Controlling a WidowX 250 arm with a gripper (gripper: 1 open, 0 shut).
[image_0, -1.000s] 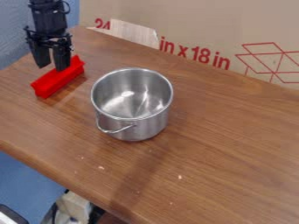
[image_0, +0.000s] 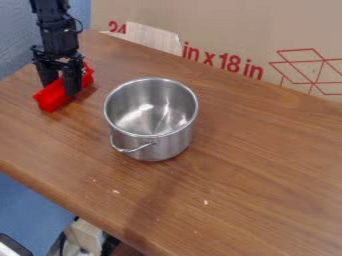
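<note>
A long red block (image_0: 54, 94) lies at an angle on the wooden table at the upper left. My black gripper (image_0: 63, 78) is lowered over it from above, its fingers at the block's upper part; whether they are open or closed on it is hard to make out. A steel pot (image_0: 150, 110) with a wire handle stands to the right of the block.
The wooden table (image_0: 247, 185) is bare on the right and front. A cardboard panel (image_0: 247, 40) with printed red lettering and a white piece stands along the back. A blue surface shows beyond the left edge.
My gripper has come down from just above the red block to around it. The block and pot look to be in the same places.
</note>
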